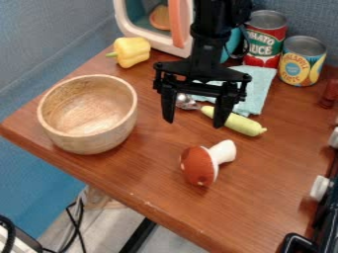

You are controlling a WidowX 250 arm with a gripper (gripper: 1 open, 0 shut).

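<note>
My black gripper (pixel 195 110) hangs open over the back middle of the table, its two fingers apart above the pale green corn-like toy (pixel 242 124), with nothing visible held. In front of it a red-capped mushroom toy (pixel 200 167) with a white stem lies on its side. A wooden bowl (pixel 89 115) stands to the left. A metal utensil partly shows behind the gripper, near a pale blue cloth (pixel 254 95).
A yellow toy (pixel 129 52) lies at the back left beside a pink-and-white appliance (pixel 138 24). Two cans (pixel 301 63) and a red bottle (pixel 330 95) stand at the back right. Black equipment (pixel 322 212) lines the right edge; the front middle is clear.
</note>
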